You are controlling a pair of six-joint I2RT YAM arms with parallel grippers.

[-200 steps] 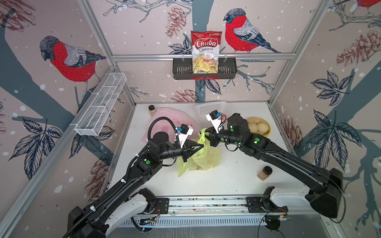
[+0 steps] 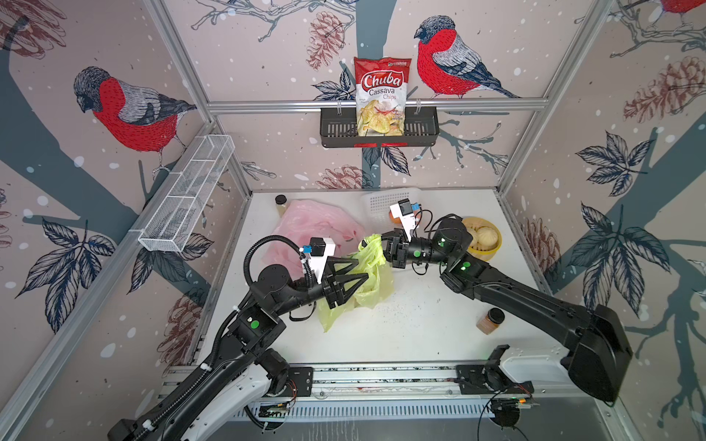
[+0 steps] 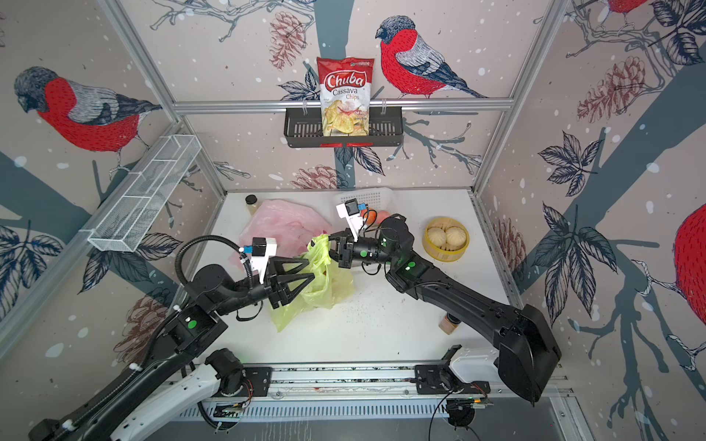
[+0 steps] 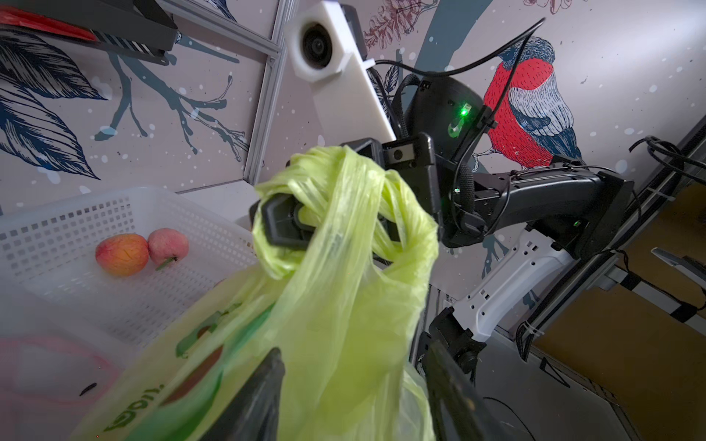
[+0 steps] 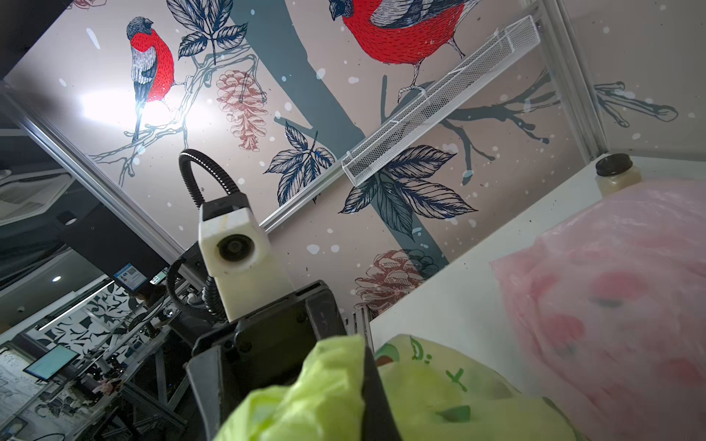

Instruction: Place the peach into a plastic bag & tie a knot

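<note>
A yellow-green plastic bag (image 2: 353, 294) hangs from my right gripper (image 3: 334, 246), which is shut on its gathered top, as the left wrist view (image 4: 345, 294) shows. My left gripper (image 2: 345, 279) stands open in front of the bag at the left, its two fingers either side of the bag's lower front in the left wrist view. Two peach-like fruits (image 4: 121, 255) lie in a white perforated basket (image 4: 59, 242) at the back. Whether a peach is inside the green bag cannot be told.
A pink bag (image 2: 309, 220) lies at the back left beside a jar (image 5: 617, 180). A steamer of buns (image 3: 446, 242) is at the right, a spice jar (image 2: 489, 322) at the front right. The table's front middle (image 2: 419, 330) is clear.
My left gripper has moved left and toward the front, away from the right one. The bag's lower part has shifted left, and my right gripper has risen slightly with the top.
</note>
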